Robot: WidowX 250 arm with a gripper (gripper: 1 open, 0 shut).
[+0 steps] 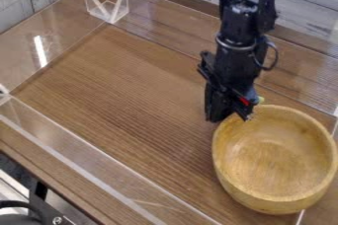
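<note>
My black gripper [227,109] hangs over the upper left rim of a large yellow bowl [271,168] at the lower right. It looks shut, with nothing visible between its fingers. A small colourful object [256,102], with some green and blue, is partly hidden behind the gripper and the bowl's back edge; what it is cannot be told.
The wooden table [113,115] is clear across the middle and left. A clear plastic holder [106,2] stands at the back left. A grey wall lies behind the table, and the bowl is close to the table's right edge.
</note>
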